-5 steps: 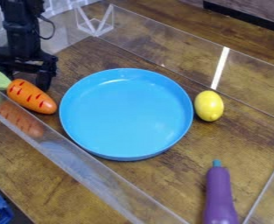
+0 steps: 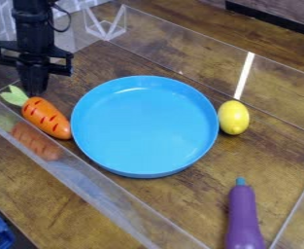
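Observation:
The black gripper (image 2: 32, 60) is at the upper left, just above an orange toy carrot (image 2: 48, 118) with green top (image 2: 15, 95), which lies left of the blue plate (image 2: 145, 124). The gripper is shut, with nothing visible between its fingers, though its tips are small in this view.
A yellow lemon (image 2: 233, 118) lies right of the plate, and a purple eggplant (image 2: 241, 214) lies at the lower right. Clear tray walls border the wooden surface, whose upper middle is clear.
The gripper has risen away from the carrot's top over the last second. The carrot has shifted very slightly.

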